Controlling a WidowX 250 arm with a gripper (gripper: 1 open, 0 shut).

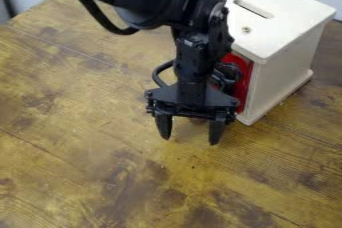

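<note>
My gripper (189, 130) points down over the wooden table, fingers apart with nothing between them, just in front and left of a pale wooden box (278, 82). The box has a slot in its top and a red panel (243, 74) on its near left face, partly hidden behind my arm.
The wooden table (80, 152) is bare to the left and in front. The box takes up the back right, near a light wall at the table's far edge.
</note>
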